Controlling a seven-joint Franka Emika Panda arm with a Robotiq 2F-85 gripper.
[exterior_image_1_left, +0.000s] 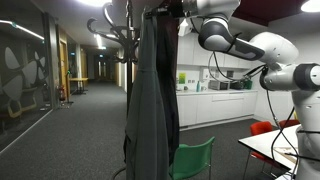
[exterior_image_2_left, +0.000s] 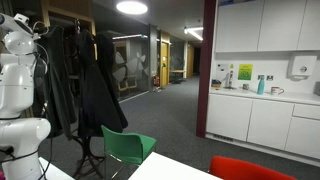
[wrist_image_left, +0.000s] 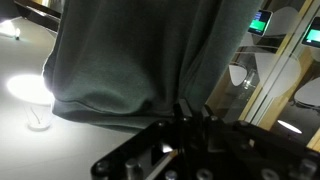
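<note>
A long grey garment (exterior_image_1_left: 149, 95), apparently a coat, hangs beneath my gripper (exterior_image_1_left: 152, 13) at the top of exterior view 1. In the wrist view its dark cloth (wrist_image_left: 135, 60) fills the upper middle and reaches down to the fingertips, where my gripper is shut on it. How much fabric sits between the fingers is too dark to tell. Right beside the coat is a black coat stand with curved hooks (exterior_image_1_left: 112, 32). Whether the coat touches a hook cannot be told.
Another dark coat (exterior_image_2_left: 98, 85) hangs close to the stand. A green chair (exterior_image_1_left: 192, 158), a white table (exterior_image_2_left: 170, 168) and red chairs (exterior_image_2_left: 245, 168) stand nearby. White kitchen cabinets (exterior_image_2_left: 250, 115) line the back. The corridor floor (exterior_image_1_left: 85, 120) is clear.
</note>
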